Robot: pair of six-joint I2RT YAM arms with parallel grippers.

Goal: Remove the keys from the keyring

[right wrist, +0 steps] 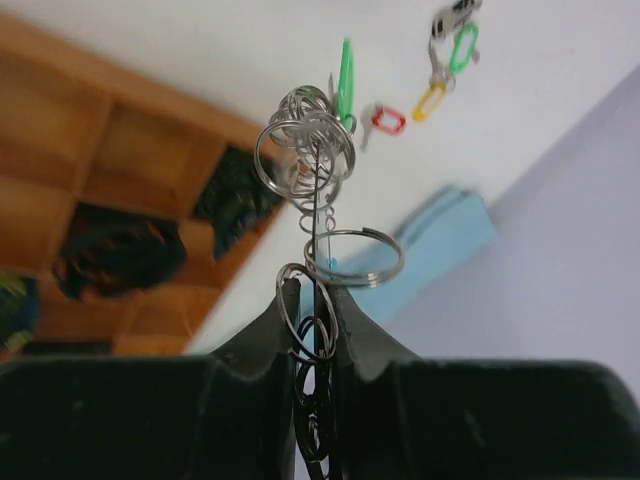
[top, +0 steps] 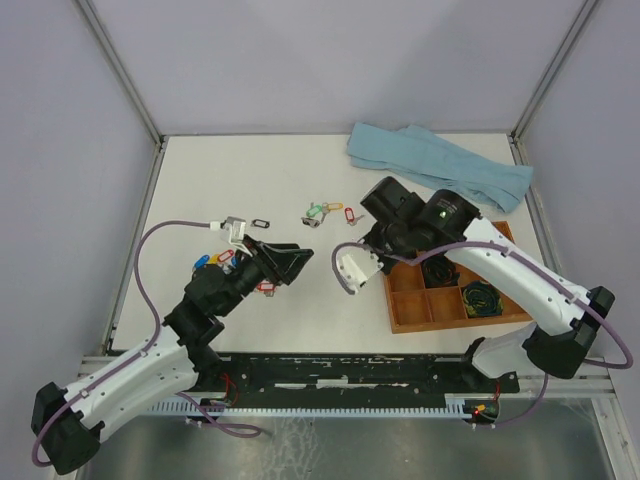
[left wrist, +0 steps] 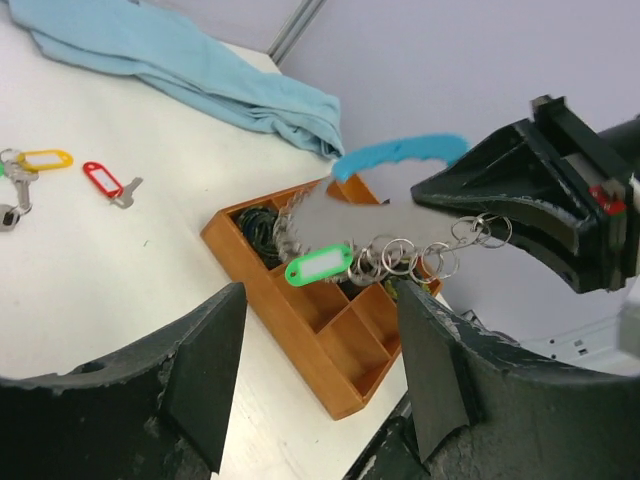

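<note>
My right gripper is shut on a thin metal plate with a blue handle and metal keyrings (right wrist: 305, 150) along its edge, lifted above the table's right side, with a green tag (left wrist: 318, 264) hanging from it. In the left wrist view, my left gripper points toward this plate, its fingers apart with nothing between them. On the white table behind lie keys with a red tag (left wrist: 103, 180), a yellow tag (left wrist: 44, 158) and a green tag (right wrist: 462, 48).
A wooden compartment box (top: 410, 315) with dark coiled items fills the right side. A light blue cloth (top: 430, 160) lies at the back right. Several small coloured items lie at the left; the front middle of the table (top: 320, 320) is clear.
</note>
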